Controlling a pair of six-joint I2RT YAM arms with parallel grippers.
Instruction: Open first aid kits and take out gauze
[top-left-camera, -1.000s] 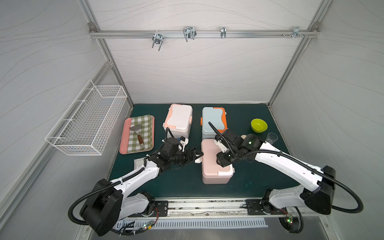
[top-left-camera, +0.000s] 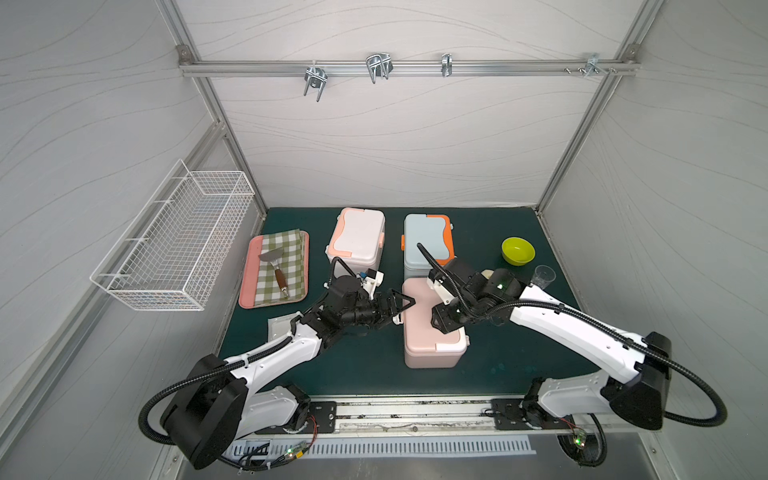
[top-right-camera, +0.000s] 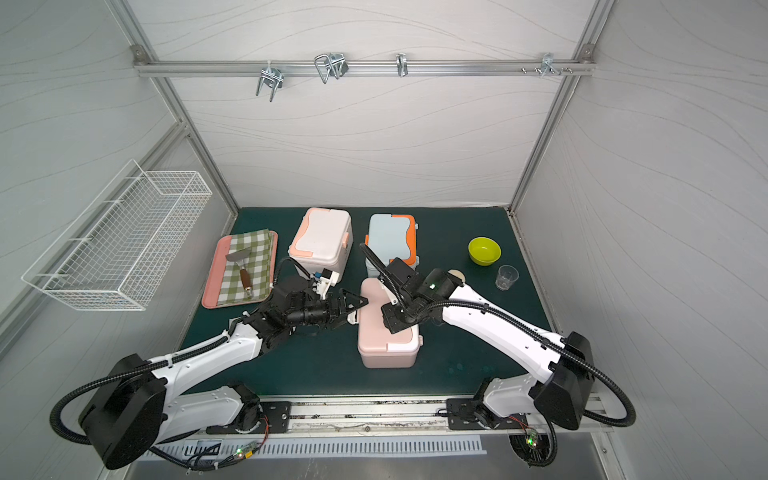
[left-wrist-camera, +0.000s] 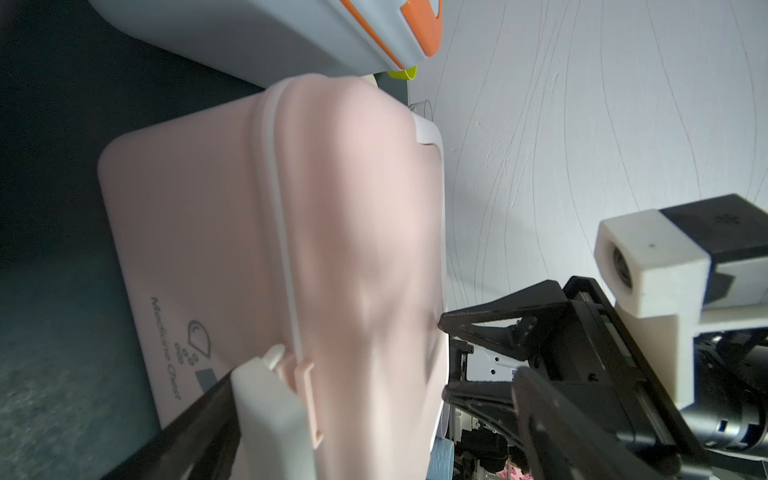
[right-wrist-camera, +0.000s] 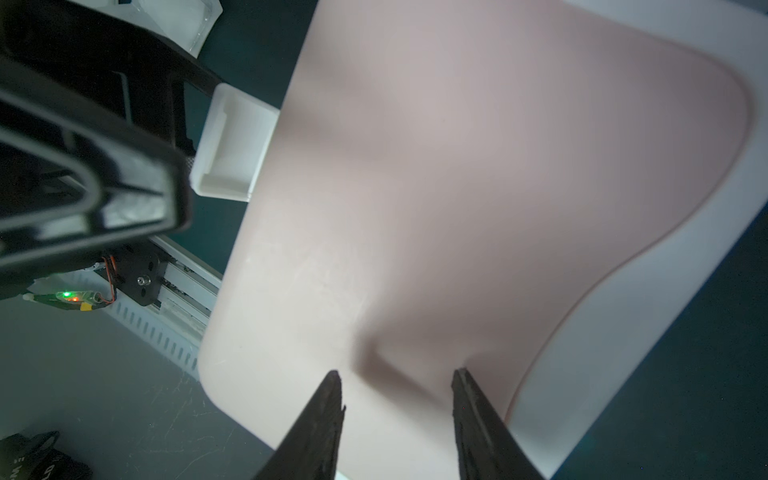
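A pink first aid kit stands with its lid down in the middle of the table. Its white side latch sticks outward from the left side. My left gripper is open around that latch, its blurred fingers spread either side in the left wrist view. On top of the lid, my right gripper points downward. Its fingertips stand apart close against the lid, and I see nothing distinct between them; whether they grip anything is unclear. No gauze shows.
Behind stand a white-and-pink kit and a blue-and-orange kit. A tray with checked cloth and spatula is at left. A green bowl and a clear glass are at right. The table's front right is clear.
My left gripper has shifted slightly right over the pink kit's left edge since a second ago, its fingers spread wider. The right arm and the kit have hardly moved.
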